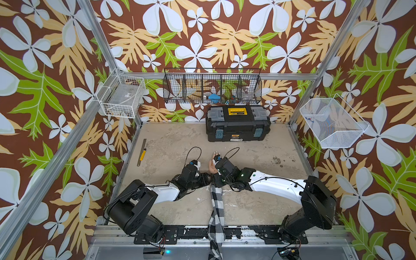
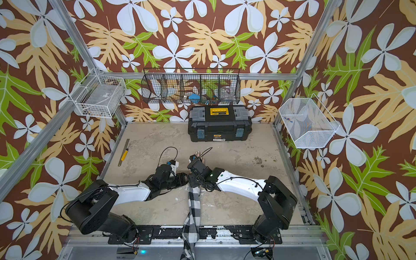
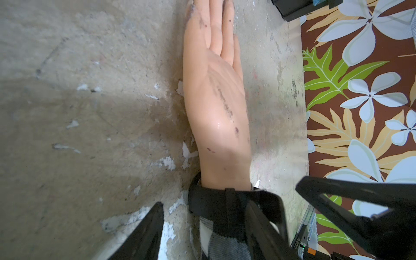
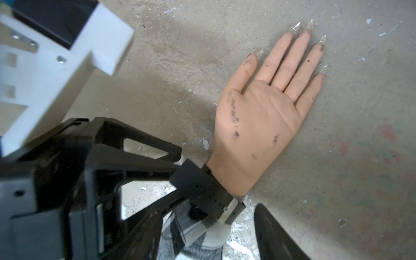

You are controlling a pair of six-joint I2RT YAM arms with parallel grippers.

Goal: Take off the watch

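A mannequin hand [image 4: 260, 117] lies palm up on the table, its forearm in a black-and-white checked sleeve [image 1: 218, 205]. Around its wrist runs the black watch strap [image 3: 212, 201], bulging out in a loop on the right side. My left gripper reaches in from the left and is shut on the watch, its fingers [image 3: 264, 234] beside the wrist. How much of the strap it grips is partly hidden. From the other side comes my right gripper, open, its fingers [image 4: 147, 234] spread over the wrist and sleeve. The watch face does not show.
A black toolbox [image 1: 237, 130] stands at the back of the table. Wire baskets hang on the walls, one black [image 1: 173, 88], one white at left [image 1: 130, 110]. A yellow-handled tool [image 1: 143, 153] lies far left. Table room on both sides is free.
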